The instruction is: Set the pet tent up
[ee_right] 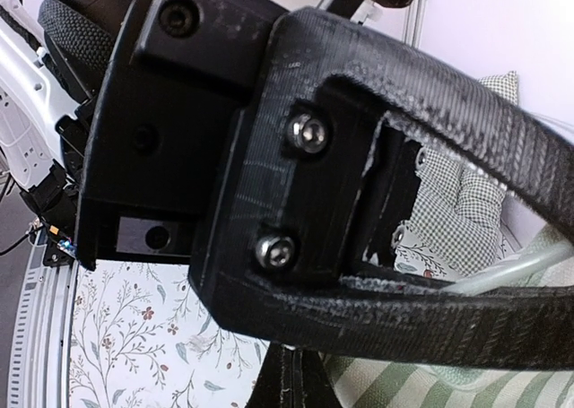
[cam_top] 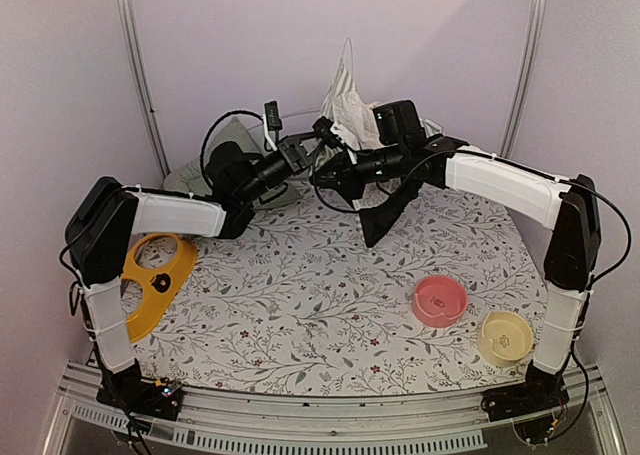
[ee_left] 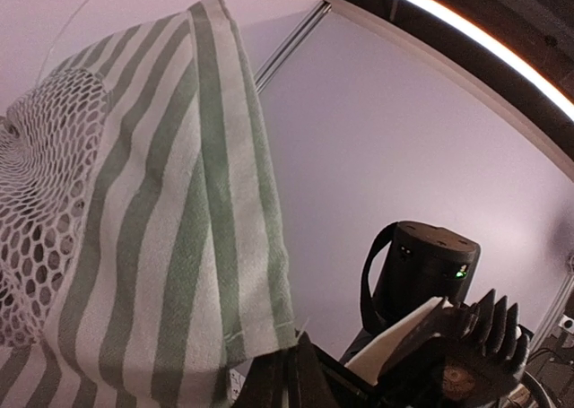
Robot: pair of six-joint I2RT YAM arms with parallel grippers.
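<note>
The pet tent (cam_top: 350, 120), green-and-white striped cloth with white mesh, stands partly raised at the back centre, and the arms hide much of it. My left gripper is shut at the hem corner of the striped cloth (ee_left: 152, 211); I cannot tell whether cloth is pinched in it. My right gripper is shut close below the left one, with striped cloth (ee_right: 395, 386) beside its fingertips and nothing visible between them. A pale thin rod (ee_right: 516, 269) runs past the black gripper body that fills the right wrist view.
A checked cushion (cam_top: 180, 178) lies at the back left. On the left is a yellow board (cam_top: 147, 318). A pink bowl (cam_top: 439, 301) and a cream bowl (cam_top: 505, 338) sit at the front right. The floral mat (cam_top: 290, 315) is clear in the middle.
</note>
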